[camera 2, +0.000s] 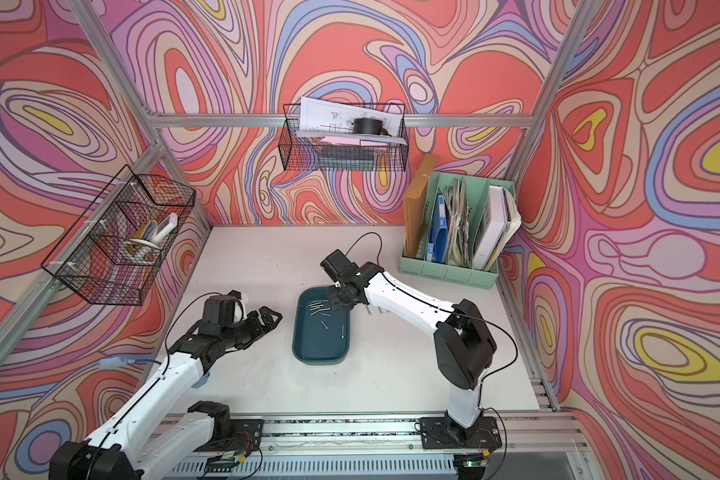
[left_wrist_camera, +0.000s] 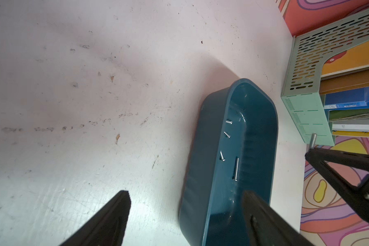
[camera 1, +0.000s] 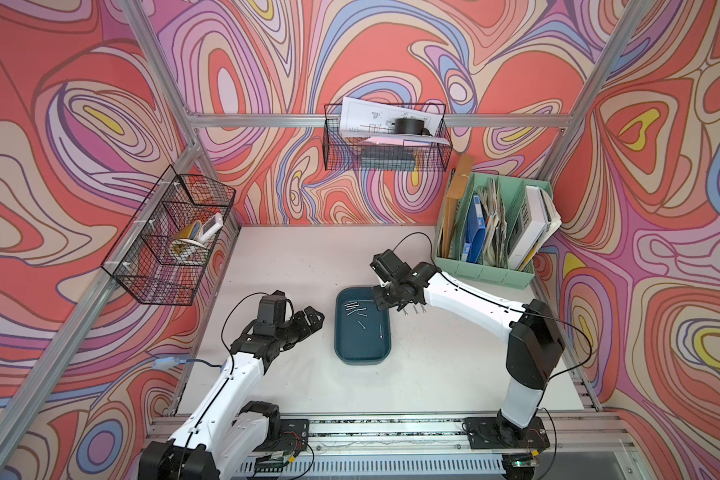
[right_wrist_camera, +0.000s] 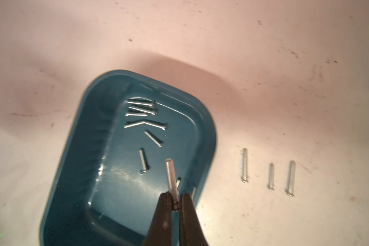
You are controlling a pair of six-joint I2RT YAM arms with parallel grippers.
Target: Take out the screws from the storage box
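Observation:
The storage box (camera 1: 363, 352), a dark teal tray, stands mid-table with several silver screws on its floor, mostly grouped toward the far end. My right gripper is shut on a screw (right_wrist_camera: 171, 174), raised above the box near its right rim. In the left wrist view, that held screw (left_wrist_camera: 312, 140) sticks up from the finger tips. Three screws, among them a long screw (right_wrist_camera: 290, 178), lie on the table right of the box. My left gripper is open and empty, to the left of the box.
A green file holder (camera 1: 483, 272) with folders stands at the back right. Wire baskets, one on the left (camera 1: 168, 240) and one at the back (camera 1: 388, 160), hang above the table. Bare table surrounds the box on the left and front.

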